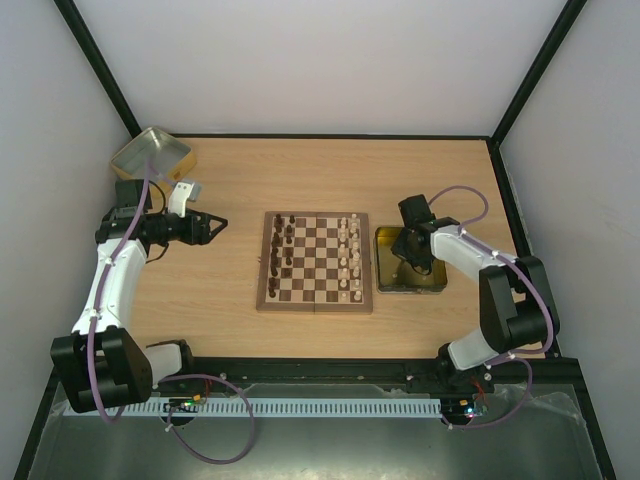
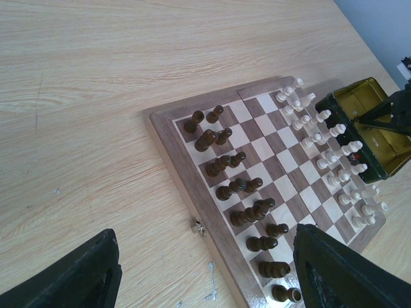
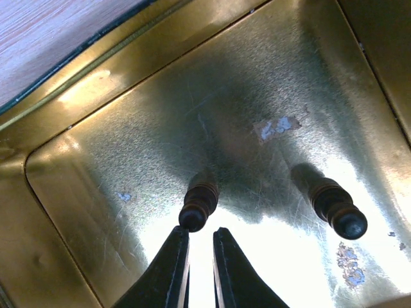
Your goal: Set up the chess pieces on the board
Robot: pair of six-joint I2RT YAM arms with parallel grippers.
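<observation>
On the wooden chessboard (image 1: 318,216), dark pieces (image 2: 249,214) stand along one side, with gaps in their inner row, and white pieces (image 2: 350,148) fill the opposite side. Inside the gold tray (image 3: 96,86) I see two dark pieces: one dark pawn (image 3: 198,204) just beyond my right fingertips, another dark pawn (image 3: 338,208) off to the right. My right gripper is narrowly open, with bare tray floor showing between its fingers. Left of the board, my left gripper (image 1: 219,229) hangs wide open and empty.
Right beside the board stands the tray, its walls close around my right gripper. A second box (image 1: 152,157) sits at the back left corner. Bare table (image 1: 330,175) lies behind the board.
</observation>
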